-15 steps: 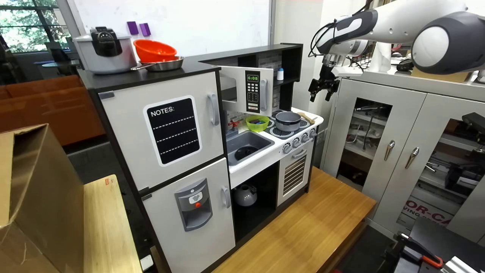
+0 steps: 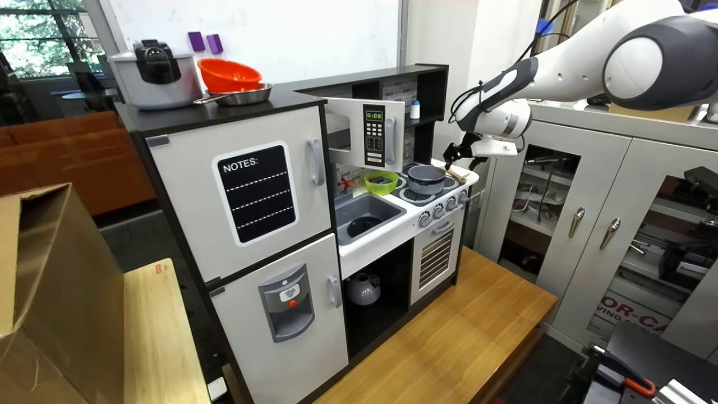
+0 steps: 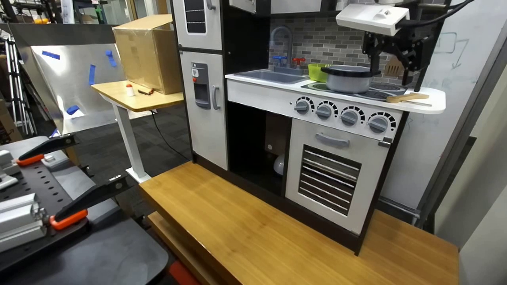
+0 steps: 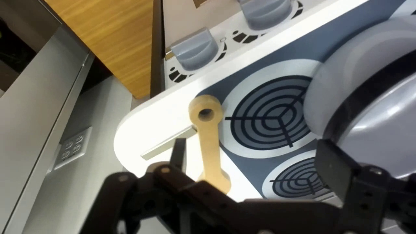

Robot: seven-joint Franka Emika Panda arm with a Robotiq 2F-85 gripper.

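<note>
Over the right end of the toy stove, my gripper (image 3: 390,76) stands open, pointing down. In the wrist view its two dark fingers are wide apart, and nothing is held between them. A tan wooden utensil (image 4: 210,142) lies on the white counter (image 4: 134,130) beside the burners, below and between the spread fingers; its far end is partly hidden by the gripper. Close by, a grey pot (image 3: 348,81) with a black rim sits on the stove. The pot's side (image 4: 331,82) shows at the right of the wrist view, near the right finger (image 4: 336,167).
A green bowl (image 2: 381,182) stands between the sink (image 2: 367,214) and the pot. The microwave door (image 2: 367,133) hangs open above the sink. A grey cabinet (image 2: 585,222) stands right of the kitchen. A thin metallic strip (image 4: 169,142) lies beside the utensil.
My gripper has come down and toward the kitchen, from the air in front of the cabinet to over the stove's right end. The utensil and pot appear unmoved.
</note>
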